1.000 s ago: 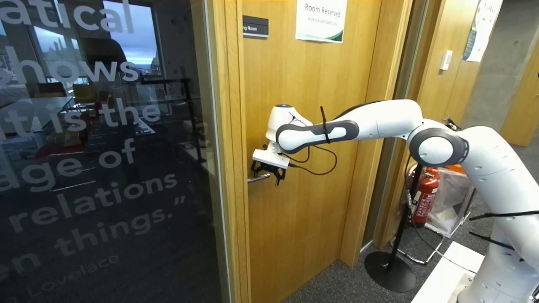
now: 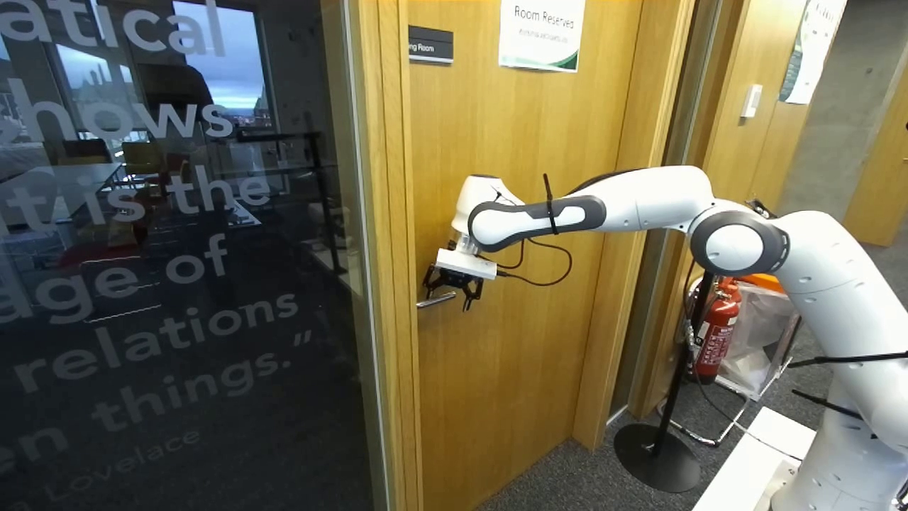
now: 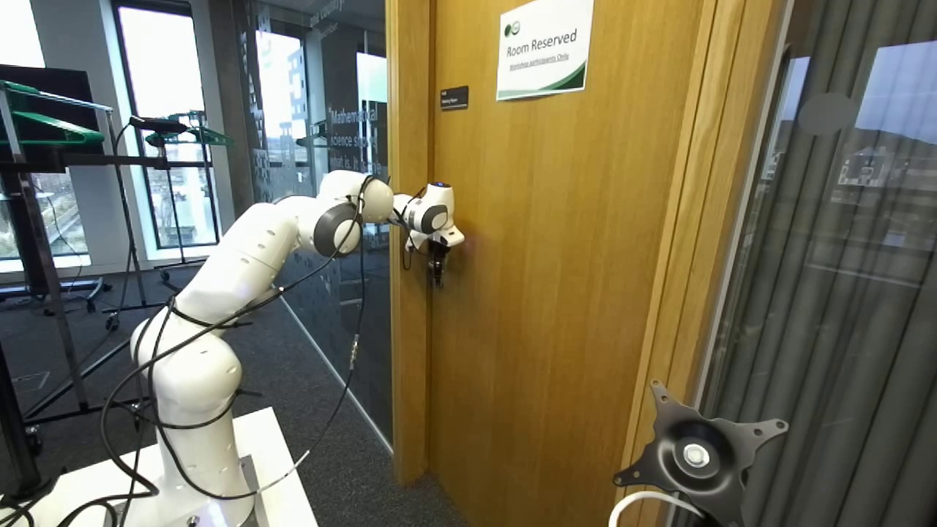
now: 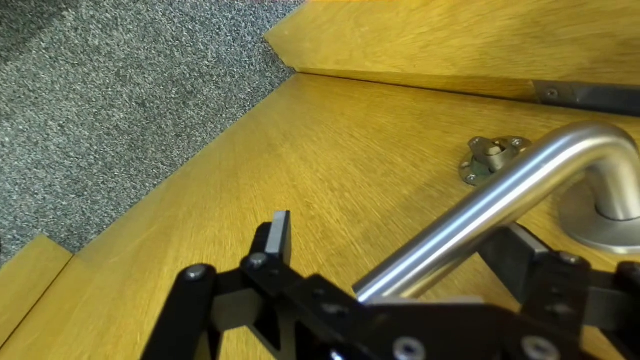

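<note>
A wooden door [image 2: 519, 366] stands shut in its frame, with a steel lever handle [image 4: 504, 198] on it. My gripper [image 2: 448, 295] is at the handle, fingers pointing down. In the wrist view the gripper is open, its fingertips wide apart. The left finger [image 4: 279, 237] stands clear of the lever, in front of bare door. The lever partly covers the right finger [image 4: 510, 255], which reaches behind it; whether they touch I cannot tell. In the second exterior view the gripper [image 3: 437, 274] appears side-on and dark, with the handle not visible.
A door frame post [image 2: 393, 255] and dark glass wall [image 2: 213, 358] lie left of the handle. Below the lever is a small lock turn [image 4: 493, 153]. A black pole stand [image 2: 657, 455] and red extinguisher [image 2: 717, 332] stand right of the door. Carpet [image 4: 138, 96] is clear below.
My wrist and gripper mount have shifted slightly to the right and tilted a little, while the fingers remain near the handle. The lever and door show no clear movement.
</note>
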